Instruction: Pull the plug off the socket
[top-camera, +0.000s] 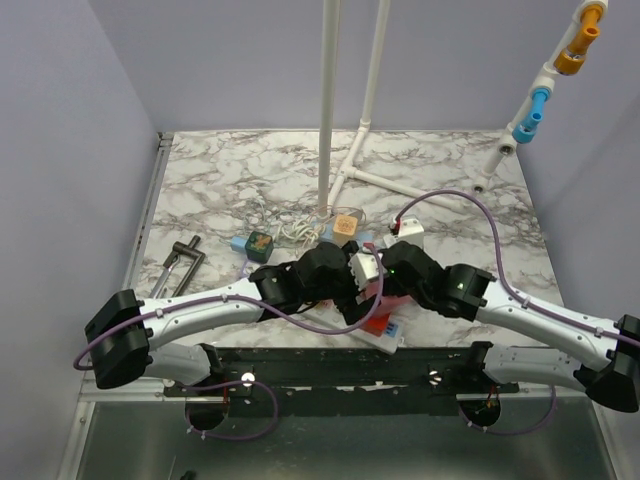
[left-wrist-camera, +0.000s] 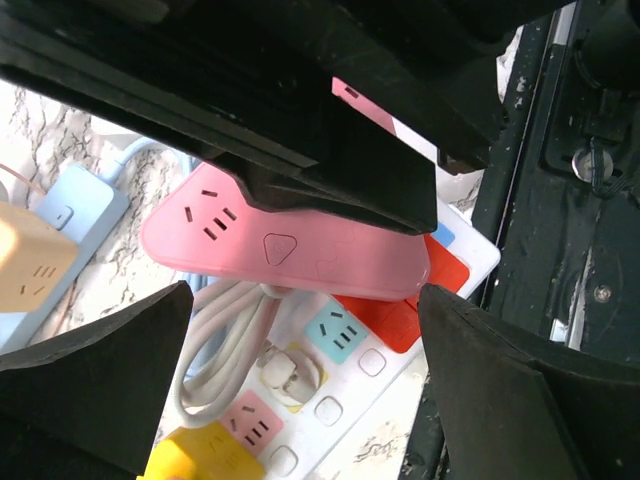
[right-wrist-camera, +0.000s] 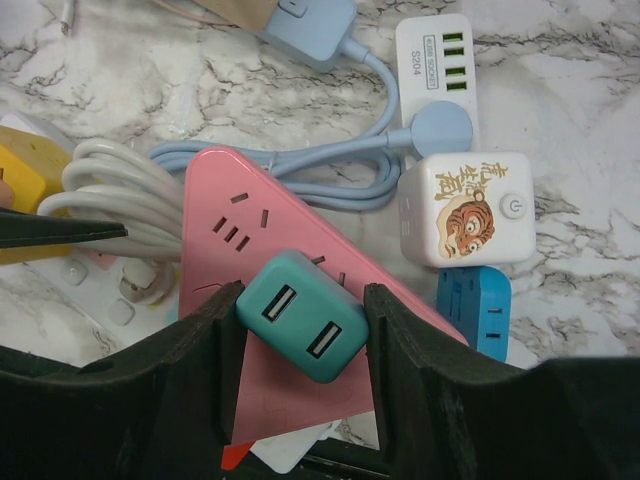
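In the right wrist view my right gripper is shut on a teal plug (right-wrist-camera: 295, 305) with two slots, held over a pink triangular board (right-wrist-camera: 225, 200). In the left wrist view the same pink board (left-wrist-camera: 330, 270) lies under the dark body of the other gripper, which hides part of it. My left gripper stands open, its fingers either side of the board's near edge. A white power strip (left-wrist-camera: 340, 390) with red and coloured sockets lies beneath.
A white cube with a tiger print (right-wrist-camera: 450, 210), a blue block (right-wrist-camera: 480, 310), coiled cables (right-wrist-camera: 120, 180) and a small white USB strip (right-wrist-camera: 430, 50) crowd around. White pipes (top-camera: 400, 190) stand behind. Marble surface is clear at the back left.
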